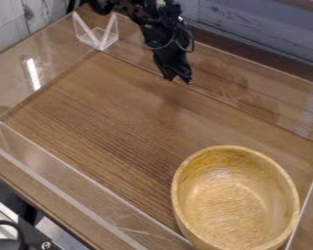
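My gripper (175, 75) is at the back of the wooden table, in the upper middle of the camera view, on a black arm that reaches in from the top. Its small dark tips are near the table surface. I cannot tell whether it is open or shut, or whether anything is between the fingers.
A large yellow bowl (235, 200) stands at the front right. A clear plastic holder (97, 29) is at the back left. The middle of the table (120, 127) is bare, with transparent edging along the left.
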